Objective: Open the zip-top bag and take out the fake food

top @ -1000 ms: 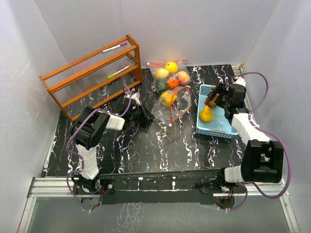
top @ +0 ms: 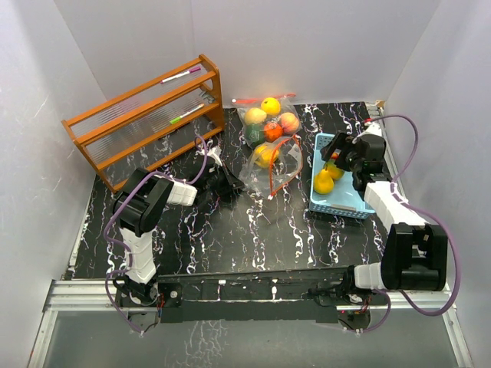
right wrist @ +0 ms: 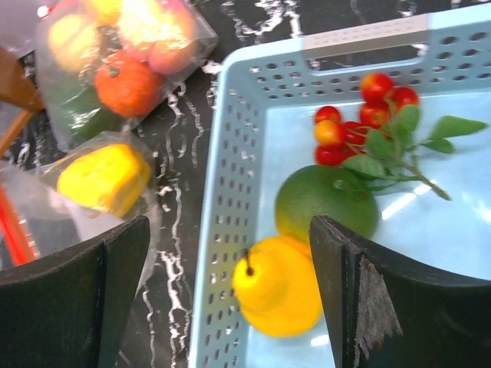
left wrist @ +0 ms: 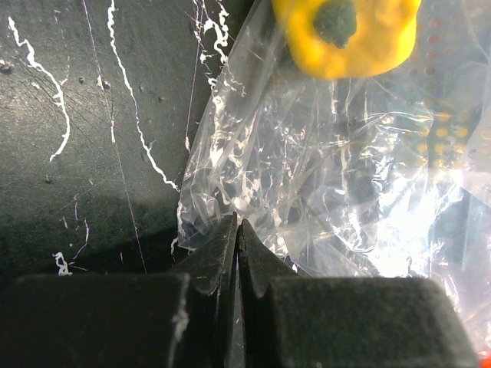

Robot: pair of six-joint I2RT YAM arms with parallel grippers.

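Observation:
An opened zip top bag [top: 278,172] with a yellow pepper [left wrist: 345,46] inside lies mid-table; my left gripper is shut at its corner, with nothing clear between the fingers. Behind it a second bag [top: 272,115] holds several fruits and vegetables. My right gripper [top: 334,149] stands open over the blue basket [right wrist: 219,169]. In the right wrist view the basket holds a yellow fruit [right wrist: 276,291], a green one [right wrist: 330,199] and cherry tomatoes [right wrist: 374,88] on a stem with leaves.
A wooden shelf [top: 142,123] with markers stands at the back left. The front of the table [top: 245,238] is clear. White walls enclose the sides and back.
My right gripper has shifted slightly left over the basket, and more yellow now shows below it in the top view. The left arm and bags are unchanged.

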